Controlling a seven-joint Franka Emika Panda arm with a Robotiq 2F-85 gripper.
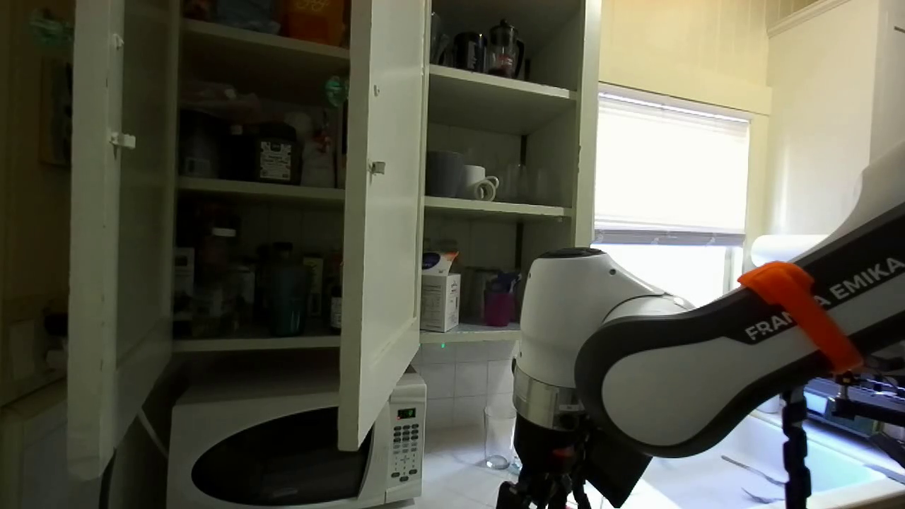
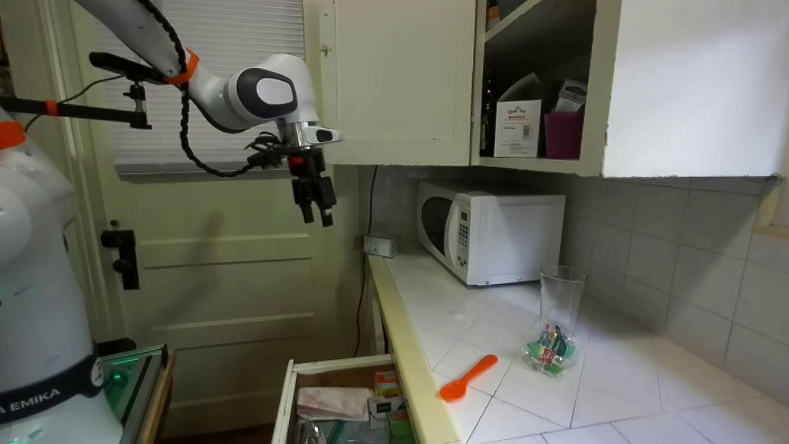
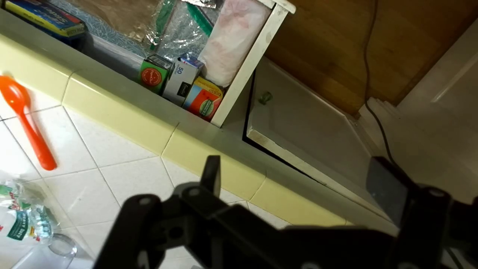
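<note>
My gripper (image 2: 316,215) hangs in the air in front of the counter edge, in exterior view 2. Its dark fingers (image 3: 211,174) stand wide apart in the wrist view, with nothing held between them. On the white tiles lies an orange spoon (image 2: 469,378), its bowl close to the yellow edge. Behind it stands a clear glass (image 2: 562,296), with a crumpled clear plastic piece (image 2: 550,349) with green and red print in front of it. Below the counter, a drawer (image 2: 284,403) is pulled out; small boxes (image 3: 204,98), a pale packet (image 3: 236,38) and plastic bags lie inside.
A white microwave (image 2: 514,235) sits at the counter's far end, under open cabinet shelves. Two cabinet doors jut out above it. The front right of the counter (image 2: 629,422) is clear.
</note>
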